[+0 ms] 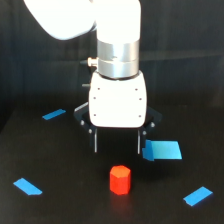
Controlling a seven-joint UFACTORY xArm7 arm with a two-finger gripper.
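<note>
A small red block with a six-sided look stands on the dark tabletop, low in the middle of the camera view. Above it in the picture hangs the white hand of my gripper, its two thin dark fingers spread wide apart. Nothing shows between them. The block appears clear of both fingertips and sits nearer the camera or lower down; the exact distance is hard to judge.
Right of the hand lies a flat blue patch, its left part a darker blue. Blue strips mark the table at front left, front right and back left. Around the block the black surface is bare.
</note>
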